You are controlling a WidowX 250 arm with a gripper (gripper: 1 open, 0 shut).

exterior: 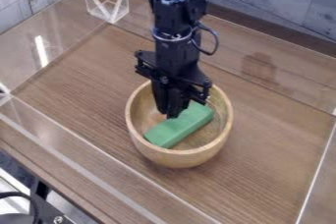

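Note:
A beige round bowl point(157, 149) sits on the wooden table, holding a green oblong block point(179, 126) that lies diagonally inside it. The black arm comes down from the top centre, and its gripper point(168, 98) is over the back part of the bowl, just above and behind the block. The fingertips are dark and overlap, so whether they are open or shut is unclear.
The wooden table point(73, 90) is clear to the left and right of the bowl. A white wall runs along the back left, a grey panel along the back right. Black cables lie at the lower left corner.

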